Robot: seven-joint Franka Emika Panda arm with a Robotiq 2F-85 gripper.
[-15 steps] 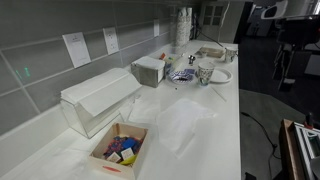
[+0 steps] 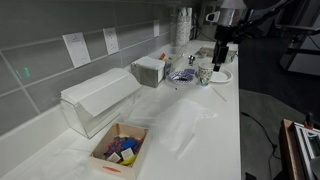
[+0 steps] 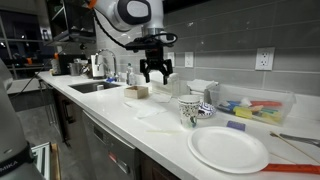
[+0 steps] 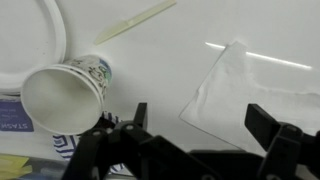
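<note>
My gripper hangs above the white counter, pointing down with its fingers apart and nothing between them. In the wrist view its black fingers stand over bare counter and the edge of a thin, pale sheet. A patterned paper cup stands to the left of the fingers, mouth up, apart from them. That cup also shows near the white plate in the second exterior view. Across the counter in the first exterior view lies the crumpled sheet.
A wooden box of colourful blocks sits at the near end of the counter. Along the wall are a white bin and a grey box. A clear tub stands behind the plate. A pale utensil lies beyond the cup.
The arm has swung in from the right, from beside the counter to above it near the cup. The things on the counter look unmoved.
</note>
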